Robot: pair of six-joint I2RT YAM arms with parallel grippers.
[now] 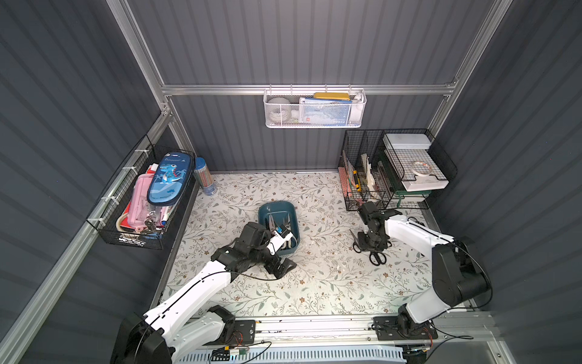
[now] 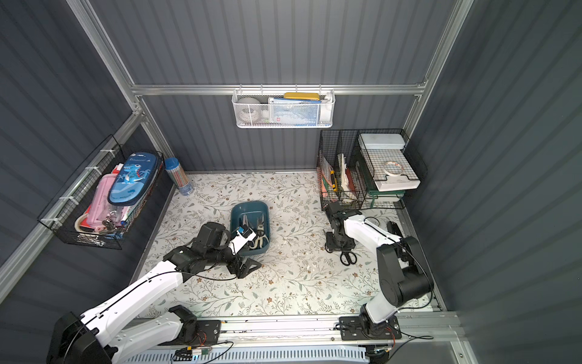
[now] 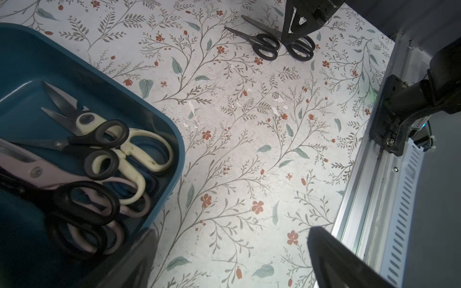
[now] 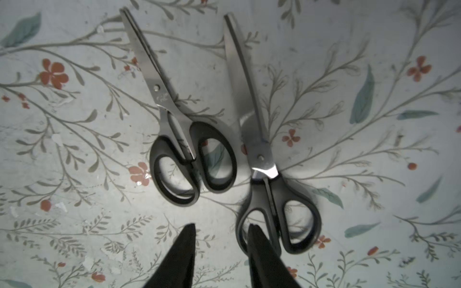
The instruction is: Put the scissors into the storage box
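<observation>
Two black-handled scissors, a smaller pair [image 4: 216, 158] and a larger one [image 4: 300, 225], lie side by side on the right of the table. My right gripper hangs over their handles, part open, with nothing visibly held. The teal storage box [image 3: 158, 122] at centre-left holds several scissors with black, cream and pink handles. My left gripper stands open at the box's front right edge, nothing between its fingers.
A black wire organiser [image 1: 394, 200] with papers stands at the back right. A wire basket [image 1: 151, 236] with cases hangs at the left, a white basket [image 1: 315, 121] on the back rail. The table's middle is clear.
</observation>
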